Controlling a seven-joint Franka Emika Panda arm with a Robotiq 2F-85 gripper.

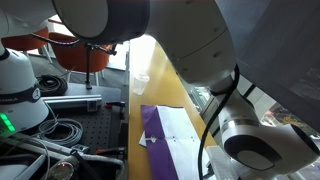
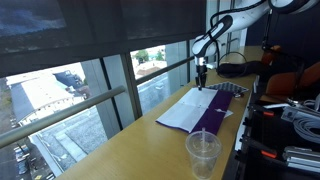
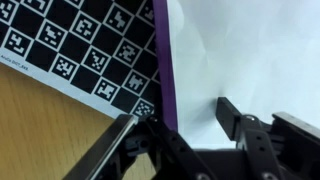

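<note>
A white and purple cloth lies spread on the wooden table, its purple part along one side. My gripper is at the cloth's far end. In the wrist view, the gripper stands open, its two dark fingers apart, over the white cloth and its narrow purple edge. Whether the fingertips touch the fabric cannot be told. In exterior view 1 the arm hides the gripper, while the cloth shows beside it.
A black-and-white marker board borders the purple edge. A clear plastic cup stands near the table's other end. Windows run along one side of the table; much of its wooden top is bare.
</note>
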